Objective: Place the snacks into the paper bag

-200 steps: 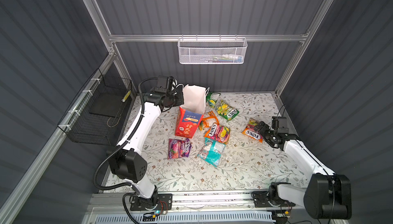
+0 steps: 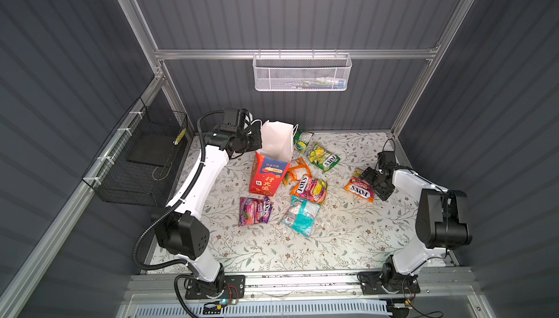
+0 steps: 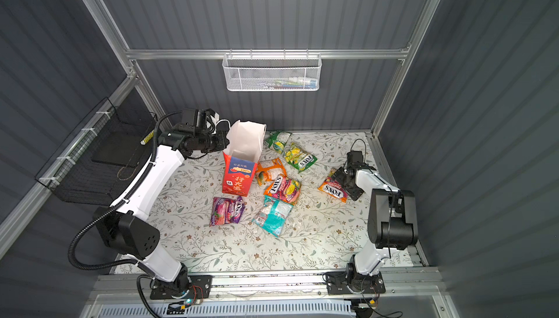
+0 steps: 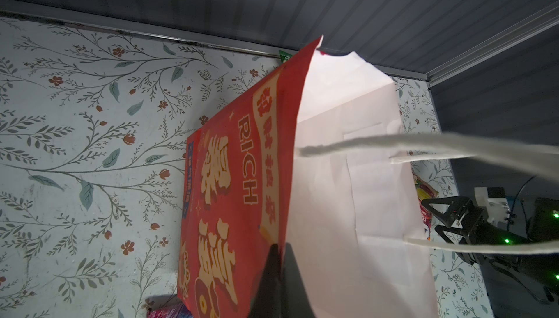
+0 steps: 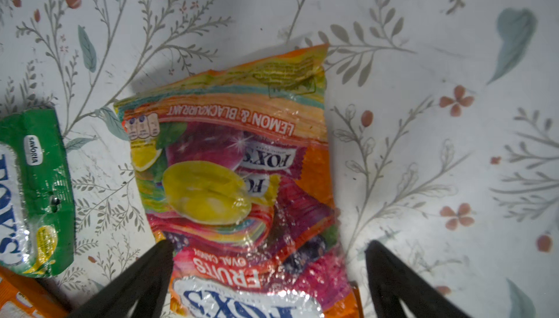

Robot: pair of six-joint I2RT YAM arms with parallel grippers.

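The red paper bag [image 2: 269, 172] stands open at center-left, white inside. My left gripper is shut at its near edge in the left wrist view; whether bag paper is between the fingers is unclear. My right gripper is open above a Fox's lemon and blackcurrant pack [image 5: 233, 190], fingers either side of its lower part. Other snacks lie around the bag: purple [image 2: 254, 210], teal [image 2: 301, 216], pink-orange [image 2: 309, 189], orange [image 2: 297, 169], yellow-green [image 2: 323, 156] and green [image 2: 302, 139].
A white mesh basket [image 2: 301, 76] with items hangs on the back wall; a black wire basket [image 2: 134, 178] is on the left wall. The table's front middle and far right front are clear.
My right arm has swung inward and toward the back, its gripper now lying over the lemon and blackcurrant pack. The left arm and bag look unchanged.
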